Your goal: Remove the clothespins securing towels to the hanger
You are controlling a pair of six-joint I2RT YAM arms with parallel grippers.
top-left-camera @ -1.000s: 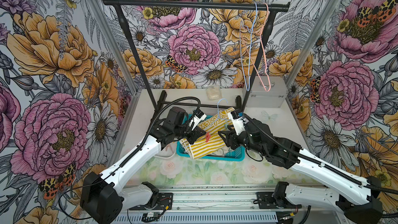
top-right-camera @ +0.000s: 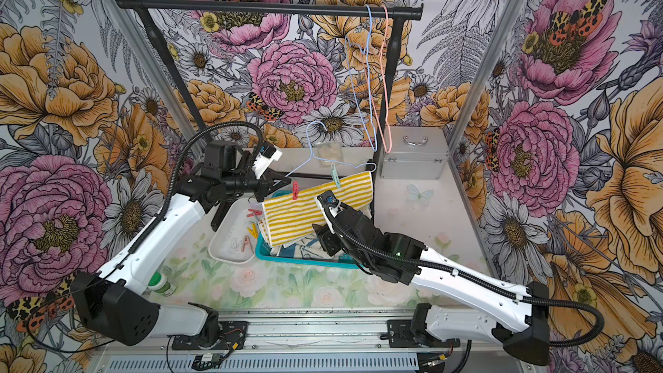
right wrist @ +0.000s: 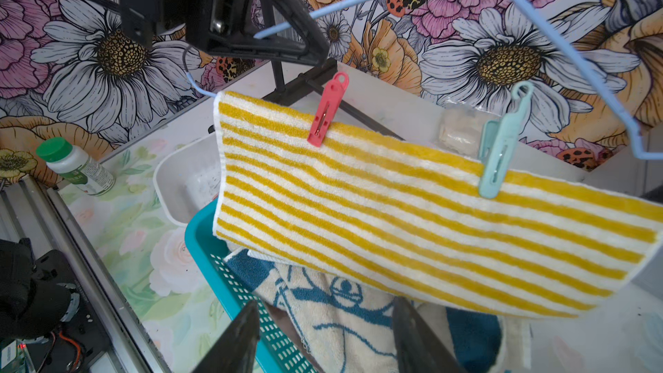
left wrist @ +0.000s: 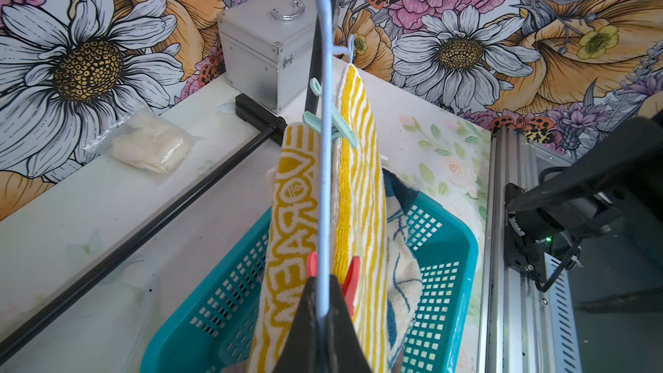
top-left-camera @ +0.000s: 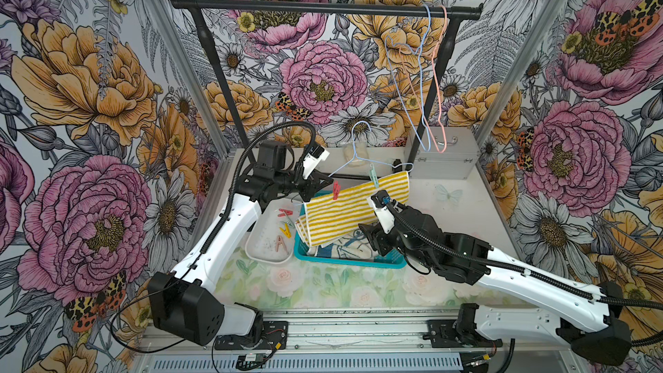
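The pale blue hanger point(top-left-camera: 355, 150) is raised over the basket, one end in my left gripper, which is shut on its thin wire. From it hangs the yellow-and-white striped towel point(right wrist: 414, 217). A red clothespin point(right wrist: 327, 112) clips the towel's top edge near the left gripper. Farther along that edge is a mint-green clothespin point(right wrist: 504, 141). My right gripper stands open in front of the towel, below both pins, with nothing between its fingers. In the top left view the right arm covers the towel's lower right part.
Below is the teal basket point(top-left-camera: 345, 260) with blue-and-white towels point(right wrist: 345, 311). A white tray point(top-left-camera: 257, 254) left of it holds several loose clothespins. Behind stand a black rack point(top-left-camera: 324, 7) with more hangers and a silver case point(top-left-camera: 442, 165). The front tabletop is clear except for a white bottle with a green cap at the left.
My left gripper has moved up and back, lifting the hanger and towel, which now spreads out sideways. The right gripper has shifted slightly left and down. The tray is more exposed.
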